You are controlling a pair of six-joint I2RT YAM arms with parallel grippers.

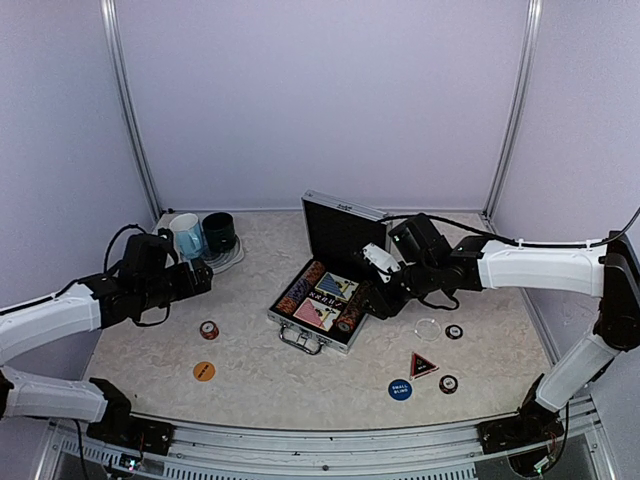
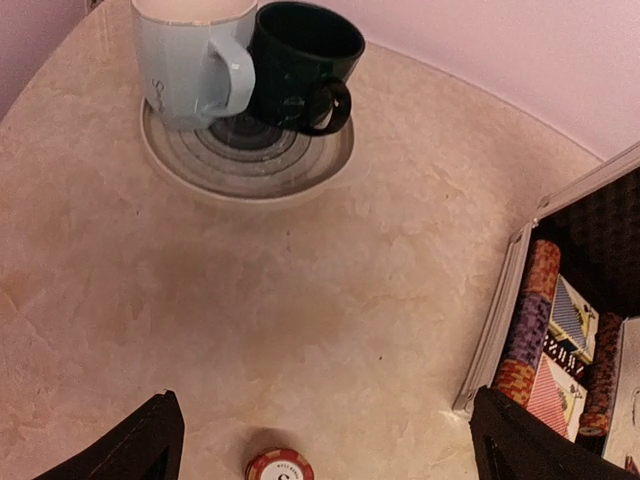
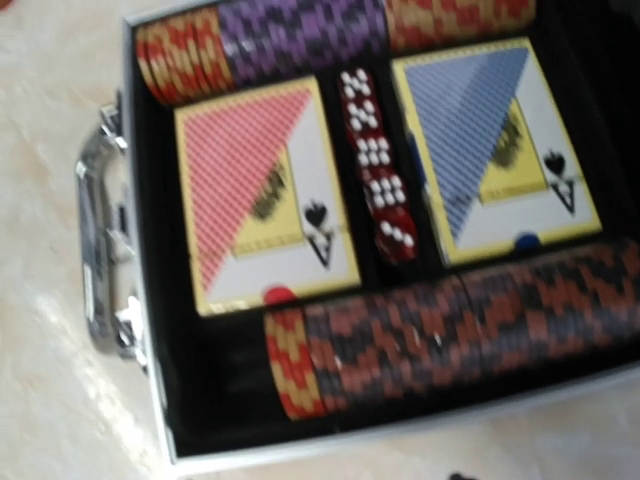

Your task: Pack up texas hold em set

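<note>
The silver poker case (image 1: 337, 349) lies with its lid (image 1: 335, 232) raised. In the right wrist view it holds a red card deck (image 3: 250, 190), a blue card deck (image 3: 490, 140), red dice (image 3: 374, 152) between them, and chip rows (image 3: 460, 330) on both sides. The near chip row leaves an empty stretch towards the handle. My right gripper (image 1: 378, 303) hovers by the case's right edge; its fingers are not clearly visible. Open and empty, my left gripper is above the table, with a small chip stack (image 2: 280, 466) between and below its fingers.
An orange disc (image 1: 204, 371) lies at front left. Front right are a blue small blind disc (image 1: 400, 390), a red triangle (image 1: 422, 365), black chips (image 1: 449, 384) and a clear disc (image 1: 428, 329). Two mugs (image 2: 195, 60) stand on a plate (image 2: 250, 190) behind my left gripper.
</note>
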